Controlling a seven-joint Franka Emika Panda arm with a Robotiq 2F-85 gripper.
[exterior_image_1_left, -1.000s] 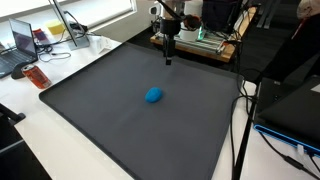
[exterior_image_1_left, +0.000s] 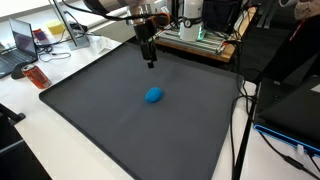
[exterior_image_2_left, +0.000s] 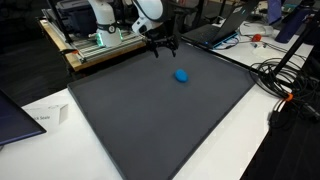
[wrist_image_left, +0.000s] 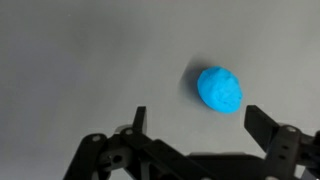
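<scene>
A blue, rounded lump (exterior_image_1_left: 153, 95) lies alone on the dark grey board (exterior_image_1_left: 110, 110); its material is hard to tell. My gripper (exterior_image_1_left: 149, 60) hangs above the board's far part, behind the lump and apart from it. Seen from the wrist, the fingers stand wide open, a broad gap between the black fingers, and the blue lump (wrist_image_left: 219, 90) shows ahead of that gap, nearer the right finger. The second exterior view has the lump (exterior_image_2_left: 181, 75) to the right of the gripper (exterior_image_2_left: 164, 53).
An orange-red can (exterior_image_1_left: 36, 77) stands beyond the board's left edge, with a laptop (exterior_image_1_left: 24, 40) behind it. Black cables (exterior_image_1_left: 243, 100) run along the right side. Most of the board is bare.
In exterior view 1 my gripper has moved left and nearer the camera, over the board's far part. The blue lump has stayed where it was.
</scene>
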